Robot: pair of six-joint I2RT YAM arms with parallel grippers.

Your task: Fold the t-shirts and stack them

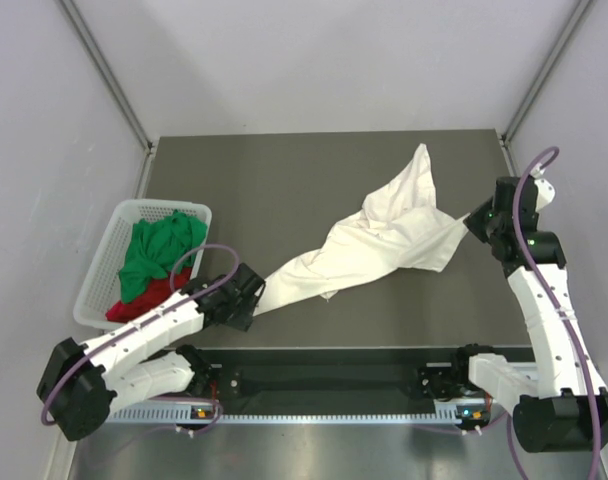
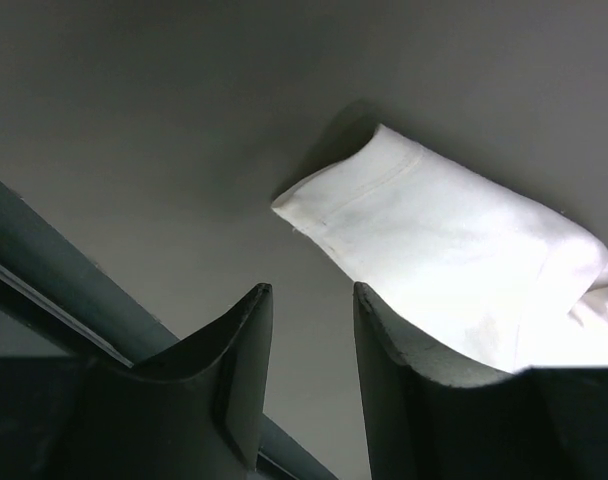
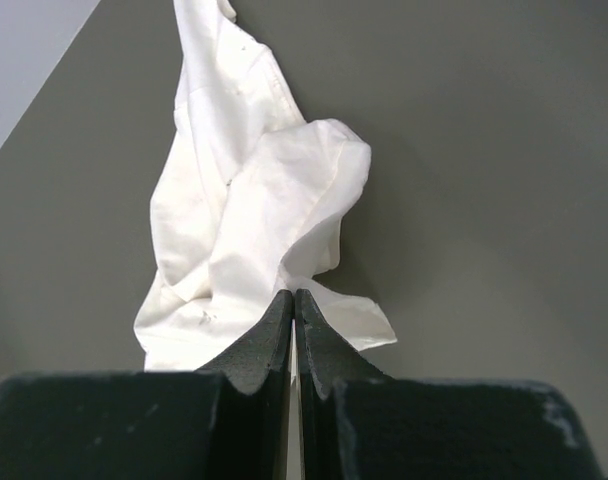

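A crumpled white t-shirt (image 1: pixel 364 245) stretches diagonally across the table, from back right to front left. My right gripper (image 1: pixel 470 225) is shut on its right-hand edge; in the right wrist view the cloth (image 3: pixel 274 215) runs up to the closed fingertips. My left gripper (image 1: pixel 250 318) is at the shirt's front-left end. In the left wrist view the left gripper has its fingers apart with no cloth pinched between them, and the shirt's corner (image 2: pixel 354 195) lies just beyond the tips. Red (image 1: pixel 134 304) and green (image 1: pixel 159 255) cloths lie in the basket.
The white basket (image 1: pixel 89 285) stands at the table's left edge, close beside the left arm. Bare grey table (image 1: pixel 254 185) shows at the back left and also at the front right (image 1: pixel 434 315). The table's front edge runs close by the left gripper.
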